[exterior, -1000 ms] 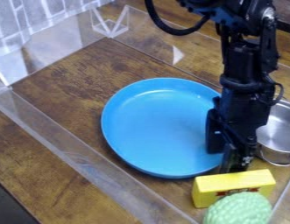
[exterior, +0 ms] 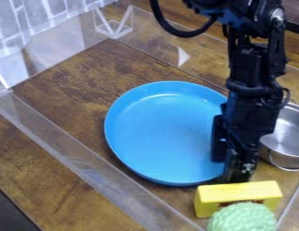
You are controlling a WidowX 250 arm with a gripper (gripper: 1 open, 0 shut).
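My black gripper (exterior: 236,155) hangs low over the right edge of a blue plate (exterior: 158,131), just behind a yellow box (exterior: 236,192). Its fingers point down and are dark against dark, with something dark low between or below them that I cannot make out. A pale green textured round object (exterior: 242,218) sits in front of the yellow box, partly cut off by the bottom edge of the view.
A steel bowl (exterior: 284,135) stands right of the gripper. Clear plastic walls border the wooden table (exterior: 67,81). Bare wood lies free to the left of and behind the plate.
My gripper has lowered very slightly. The yellow box and green object have shifted a little; the plate is where it was.
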